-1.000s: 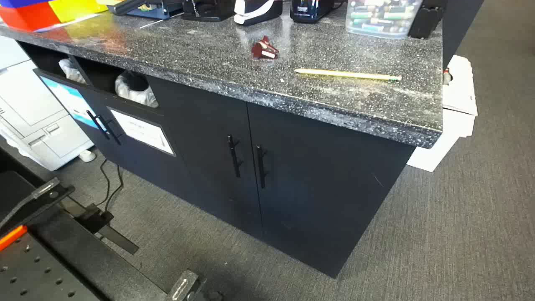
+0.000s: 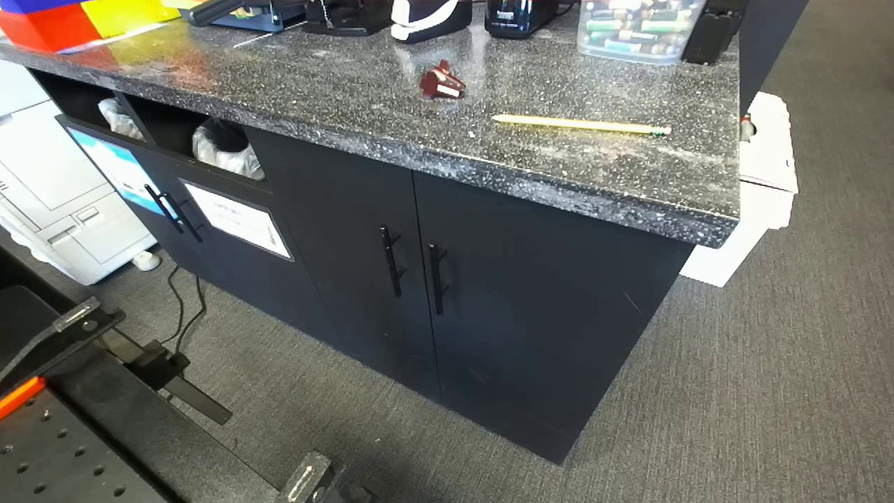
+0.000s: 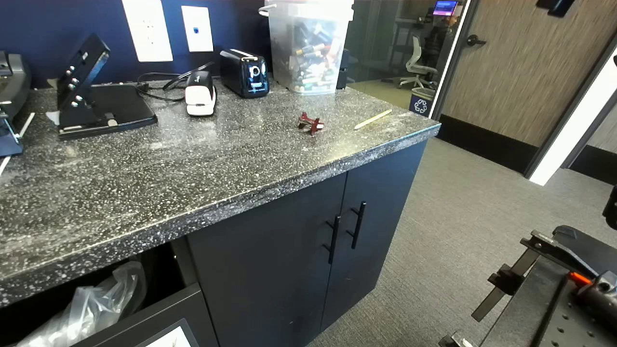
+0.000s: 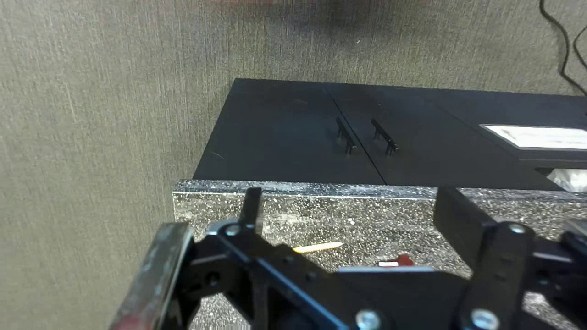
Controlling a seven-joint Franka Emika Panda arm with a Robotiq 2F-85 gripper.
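In the wrist view my gripper is open, its two black fingers wide apart with nothing between them. Beyond and below it lie a yellow pencil [image 4: 318, 247], partly hidden by the gripper body, and a dark red staple remover [image 4: 403, 260], of which only the upper part shows. On the speckled counter [image 2: 335, 92], the whole pencil [image 2: 582, 125] lies close to the right end, and the staple remover [image 2: 441, 81] sits to its left. Only exterior view 2 shows the gripper, just a bit of it at the top edge, on the right.
Along the counter's back stand a hole punch [image 3: 104, 110], a white and black stapler [image 3: 200, 95], an electric sharpener [image 3: 245, 73] and a clear bin of batteries [image 3: 309, 52]. Black cabinet doors [image 2: 503, 310] with bar handles are below. The counter's front middle is clear.
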